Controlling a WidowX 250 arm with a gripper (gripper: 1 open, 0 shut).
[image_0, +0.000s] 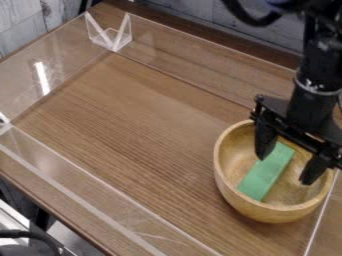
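My black gripper (289, 142) is low over a tan round bowl (230, 160) at the right of the view, its fingers open and spread above the bowl's back and right part. A green rectangular block (267, 172) lies inside the bowl, slanted, just below and left of the fingers. I cannot tell whether the fingers touch the bowl.
A small clear plastic holder (110, 32) stands at the back left of the wooden table (120, 120). The middle of the table is clear. Dark cables or parts show at the bottom left edge.
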